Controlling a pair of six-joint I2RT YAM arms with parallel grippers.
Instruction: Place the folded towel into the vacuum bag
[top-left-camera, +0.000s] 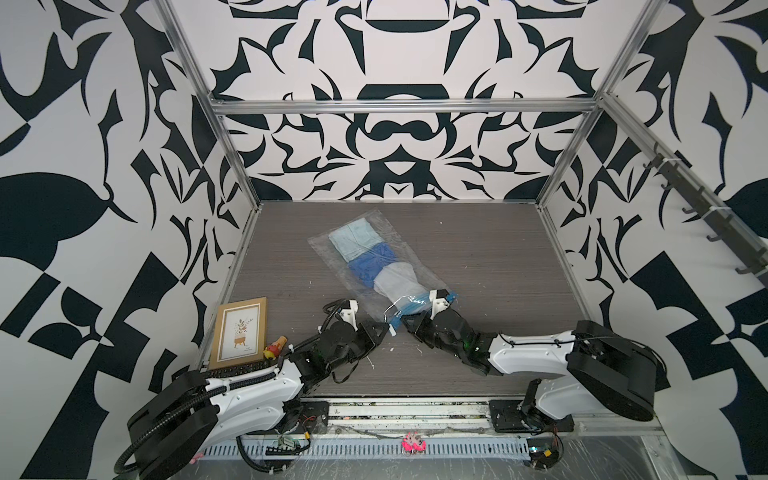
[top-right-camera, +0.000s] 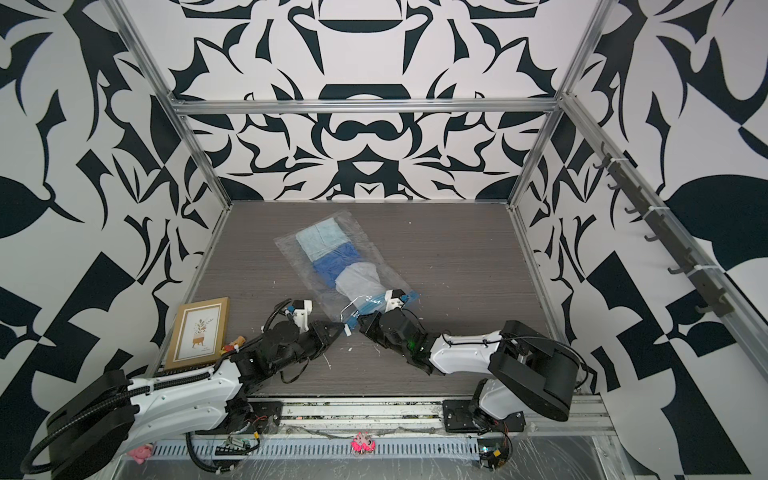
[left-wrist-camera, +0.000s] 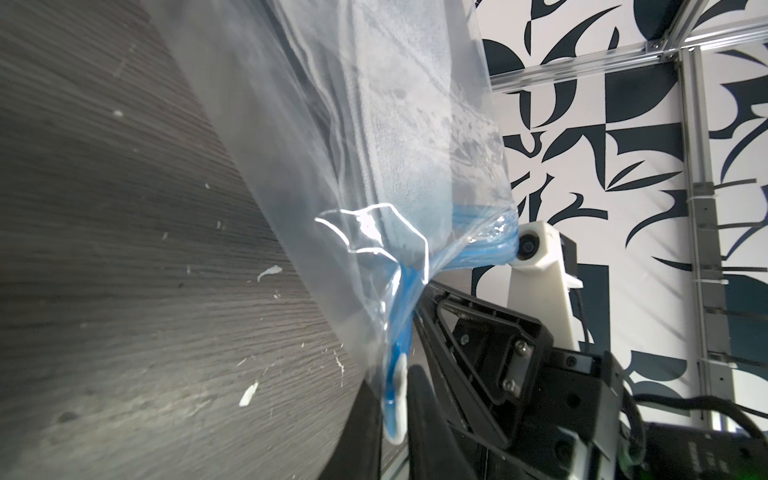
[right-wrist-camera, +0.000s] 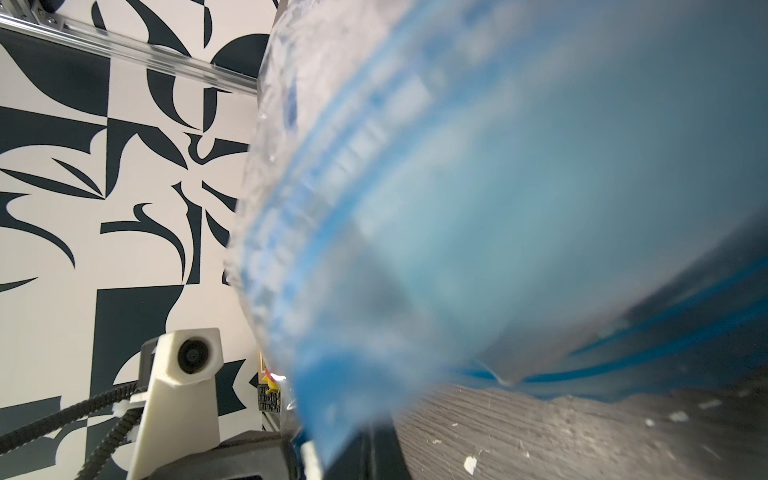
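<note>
The clear vacuum bag (top-left-camera: 322, 249) lies slanted across the middle of the table. Through its plastic show a light blue towel (top-left-camera: 354, 237), a dark blue towel (top-left-camera: 373, 264) and a grey-white towel (top-left-camera: 400, 282); more light blue cloth (right-wrist-camera: 520, 208) shows close up behind the blue zip strip. My right gripper is shut on the bag's edge by the zip, lifting it a little. At the strip's near end, a white slider (left-wrist-camera: 400, 400) sits between the parted fingers of my left gripper; contact cannot be told.
On the left side of the table are a framed picture (top-left-camera: 240, 332) and a small red and yellow object (top-left-camera: 275, 346). Both grippers stand close together at the bag's near end. Bare table (top-left-camera: 496, 256) lies to the right.
</note>
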